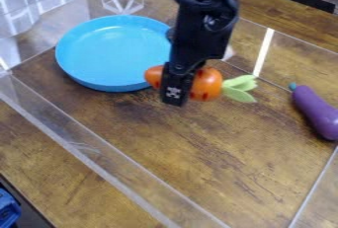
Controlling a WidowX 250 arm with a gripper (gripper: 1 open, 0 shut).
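My black gripper [183, 84] comes down from the top centre, shut on an orange toy carrot [205, 82] with pale green leaves [239, 88] pointing right. The carrot is held above the wooden table, in front of and right of a blue plate [82, 49], whose right part is partly hidden behind the gripper.
A purple toy eggplant [317, 114] lies on the table at the right. A blue object [8, 212] shows at the bottom left corner. The front and middle of the wooden table [199, 173] are bare.
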